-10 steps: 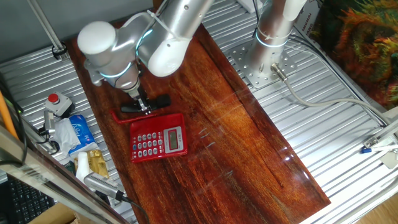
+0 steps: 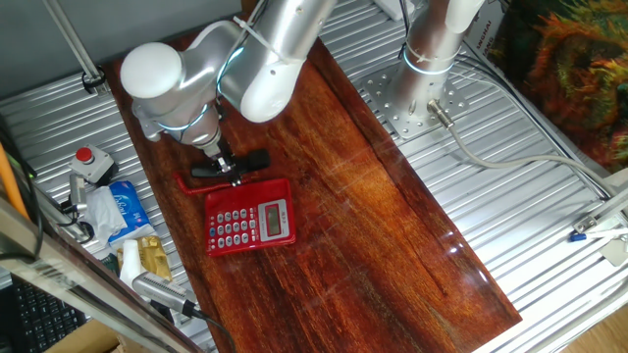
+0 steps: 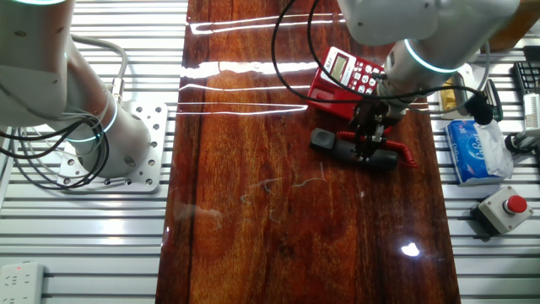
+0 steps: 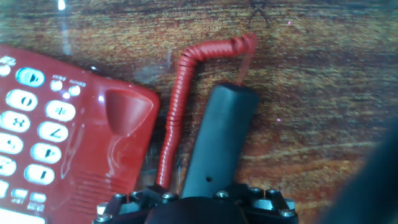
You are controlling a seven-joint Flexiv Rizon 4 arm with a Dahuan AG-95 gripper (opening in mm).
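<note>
A red desk phone [image 2: 250, 217] with grey keys and a small display rests on the brown wooden table. Beside its edge is the black handset [image 4: 221, 127], off the cradle, with a coiled red cord [image 4: 176, 112] leading from its end. My gripper [image 3: 365, 150] is down at the middle of the handset. In the wrist view the handset passes between the fingers, one on each side. Whether they press on it is hidden at the bottom edge. The handset appears low, close to the tabletop; contact with the table cannot be made out.
The wooden tabletop [image 2: 383, 255] is bare toward the robot base [image 2: 417, 98]. Past its far edge stand a red stop button [image 3: 515, 204] and a blue-and-white tissue pack [image 3: 479, 152]. Dark cables [image 3: 283, 63] hang from the arm across exterior view 2.
Over the last second the arm's wrist and gripper have shifted slightly toward the phone in exterior view 1. Phone and handset look to be in nearly the same place.
</note>
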